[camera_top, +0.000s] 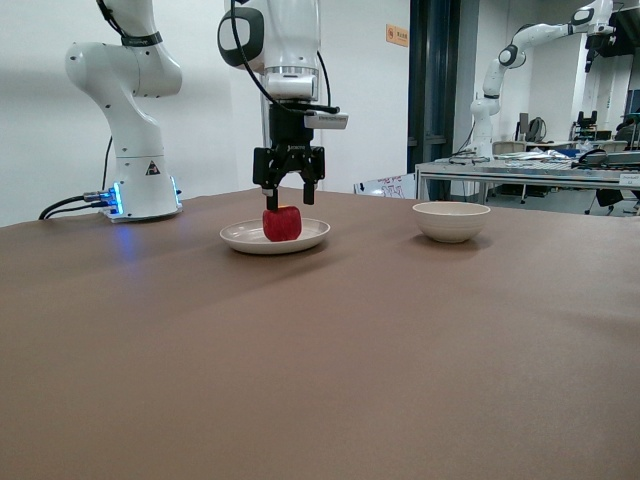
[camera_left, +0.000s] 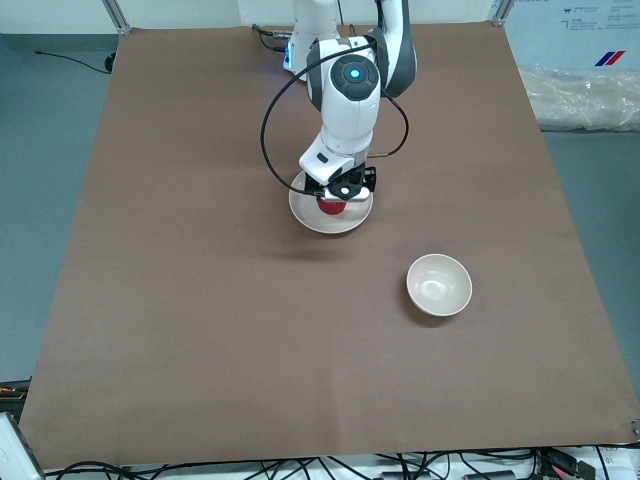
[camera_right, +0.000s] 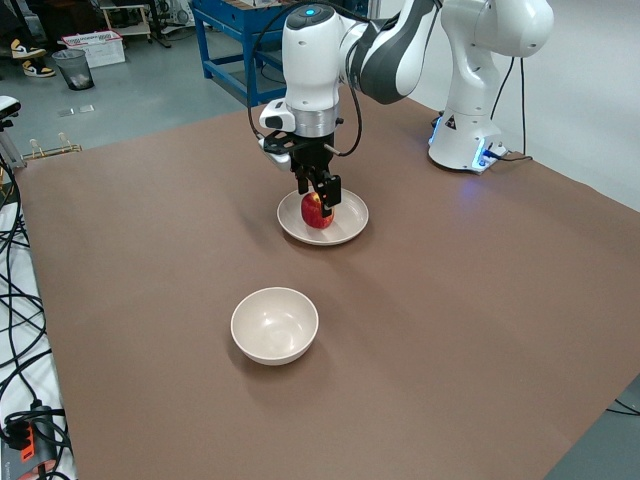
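Observation:
A red apple (camera_top: 282, 225) (camera_right: 313, 210) rests on a white plate (camera_left: 310, 215) (camera_top: 247, 237) (camera_right: 349, 225) toward the back of the brown table. My black gripper (camera_top: 289, 190) (camera_right: 319, 195) hangs just over the apple with its fingers apart, one on either side of the apple's top, not closed on it. In the left view the gripper hides much of the apple. An empty white bowl (camera_left: 439, 284) (camera_top: 451, 220) (camera_right: 274, 325) stands apart, nearer the front.
The brown table (camera_left: 230, 350) is otherwise mostly bare. My white arm's base (camera_top: 140, 180) (camera_right: 465, 135) stands at the back. Cables (camera_right: 15, 300) lie along the table's outer edge.

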